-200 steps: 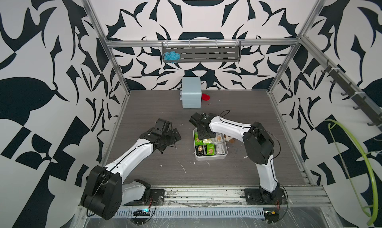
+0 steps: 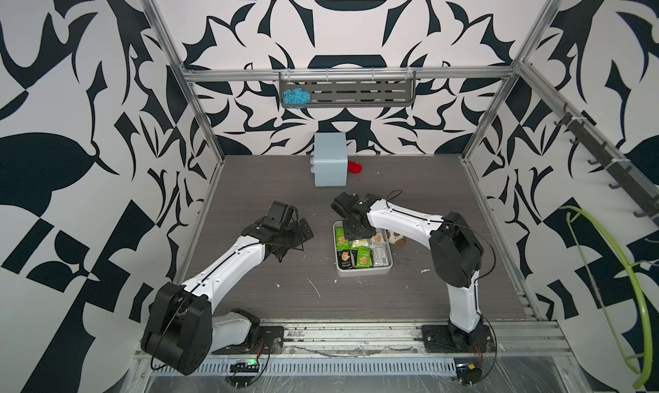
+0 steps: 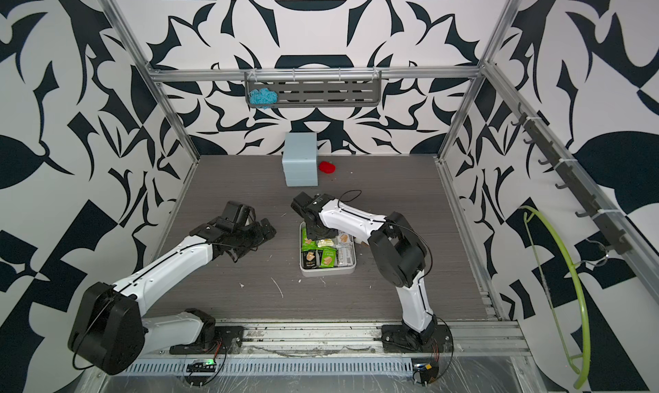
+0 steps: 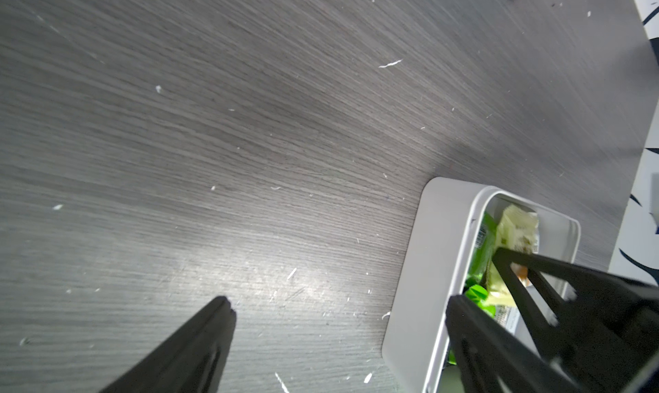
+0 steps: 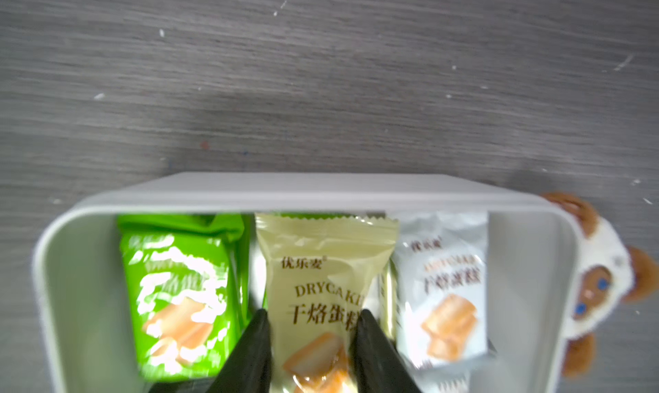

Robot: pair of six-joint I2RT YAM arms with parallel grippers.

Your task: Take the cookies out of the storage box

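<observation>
The pale storage box (image 5: 343,190) stands on the table and holds several wrapped cookies. In the right wrist view, a yellow cookie packet (image 5: 315,273) lies between a green packet (image 5: 180,303) and a silver-white packet (image 5: 442,290). My right gripper is over the box, its fingers apart at either side of the yellow packet; whether they press on it is unclear. Black packets (image 2: 345,259) are in the near part of the box. To the left of the box, my left gripper hangs open with nothing between its fingers.
A small plush toy (image 5: 604,276) rests against the box's right side. A light blue container (image 2: 331,159) stands at the back, with a red item (image 2: 354,167) beside it. Bare table (image 2: 261,180) lies to the left and behind.
The left arm has barely moved, and the packets in view lie as before.
</observation>
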